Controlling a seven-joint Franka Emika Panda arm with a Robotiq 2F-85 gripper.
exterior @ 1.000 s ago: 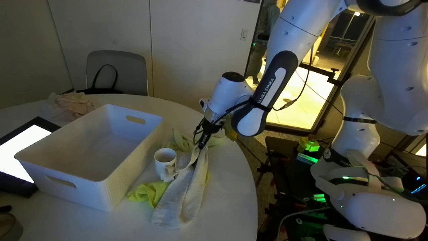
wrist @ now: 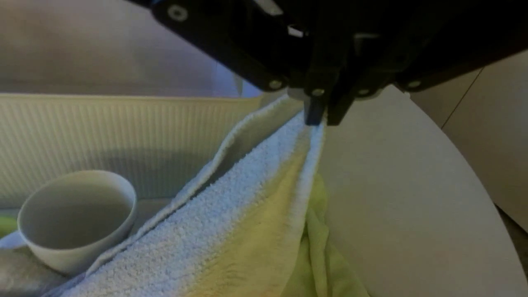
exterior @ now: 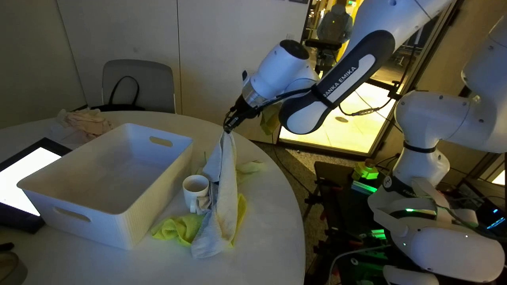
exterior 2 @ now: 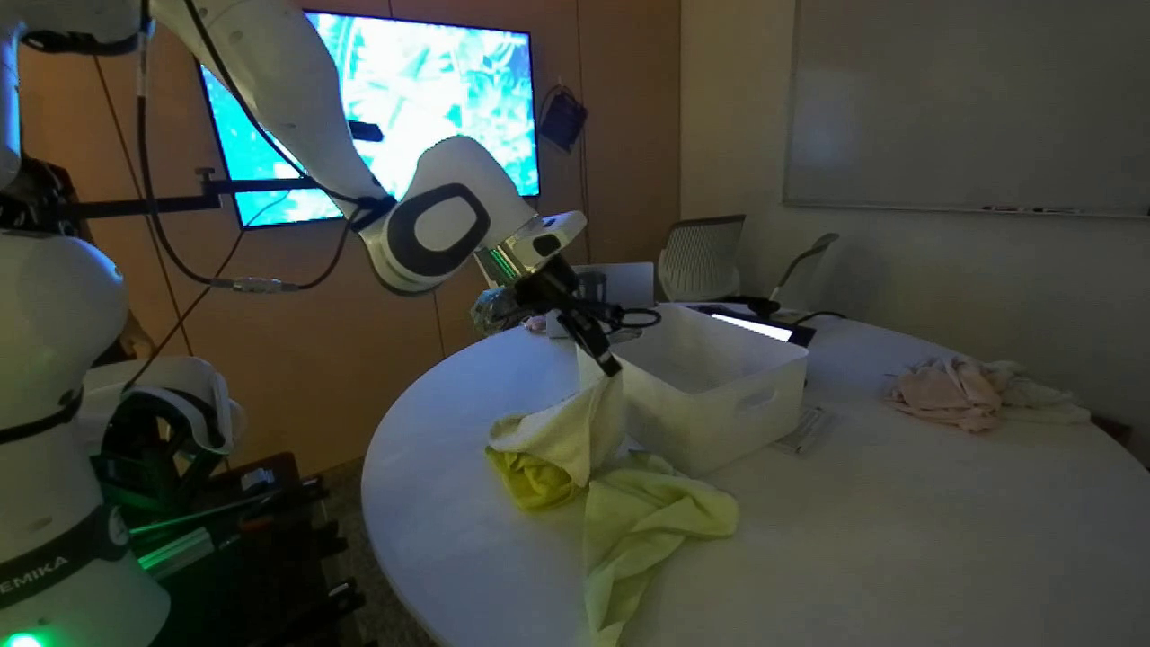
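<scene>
My gripper (exterior: 228, 130) is shut on the upper end of a pale grey-white towel (exterior: 228, 166). From the fingertips the towel (wrist: 237, 213) hangs down in a long fold, its lower part still lying on the table among other cloths. In exterior view 2 the gripper (exterior 2: 610, 367) sits close to the near side of the white bin (exterior 2: 701, 399). A white mug (exterior: 195, 188) stands upright between the bin and the towel, with some grey cloth by its handle. In the wrist view the mug (wrist: 76, 218) looks empty.
Yellow-green cloths (exterior: 178, 228) (exterior 2: 647, 518) lie around the towel's foot. The open bin (exterior: 157, 190) looks empty inside. A lit tablet (exterior: 28, 175) lies beyond it, and pinkish cloths (exterior 2: 954, 394) rest farther off. The table's rounded edge (exterior: 299, 209) runs close on the robot's side.
The gripper has risen and shifted slightly left in exterior view 1, drawing the towel's end up off the table. Mug and bin have stayed in place.
</scene>
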